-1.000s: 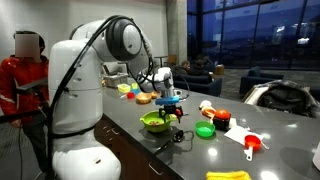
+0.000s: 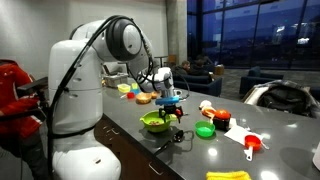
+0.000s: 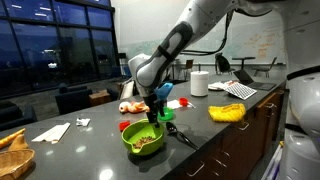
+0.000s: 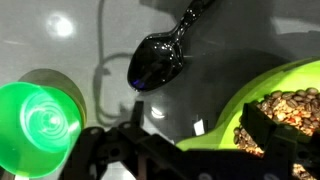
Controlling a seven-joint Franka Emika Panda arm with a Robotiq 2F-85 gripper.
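Observation:
My gripper stands open above the grey table, its dark fingers (image 4: 103,147) well apart with nothing held between them. Just to one side is a large green bowl (image 4: 222,133) with brown nuts or beans (image 4: 290,108) in it, partly hidden by a finger in the wrist view. A black spoon (image 4: 157,60) lies on the table ahead of the gripper. On the other side sits a smaller green bowl or cup (image 4: 38,128). Exterior view 2 has the gripper (image 3: 156,112) just over the rim of the large green bowl (image 3: 145,147).
Farther along the table are a red pan (image 2: 252,142), a yellow cloth (image 2: 228,175) and a white paper (image 2: 238,132). A wicker basket (image 3: 14,162) stands at the far left in exterior view 2. Bare table lies in front of the red pan.

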